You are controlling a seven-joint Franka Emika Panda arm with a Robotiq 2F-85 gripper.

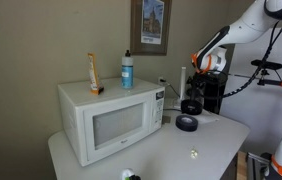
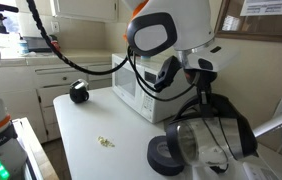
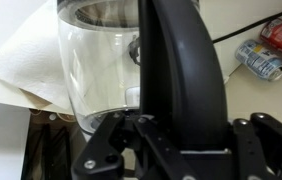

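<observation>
A glass carafe [image 2: 203,143] with dark trim is close under my gripper [image 2: 203,90] in exterior view 2, and looks tilted there. Its thick black handle [image 3: 186,65] fills the middle of the wrist view, right up against the gripper's base, with the clear glass body to its left. My gripper is shut. The handle hides the fingertips, but the carafe hangs from my gripper by it. In exterior view 1 the carafe [image 1: 191,105] shows small and dark at the far right end of the table.
Beside the carafe lies a black ring-shaped object [image 2: 164,157]. The white microwave [image 1: 121,122] carries a blue bottle and an orange-and-white package. Two cans [image 3: 261,60] and white paper [image 3: 26,55] appear in the wrist view. The table's middle is mostly clear.
</observation>
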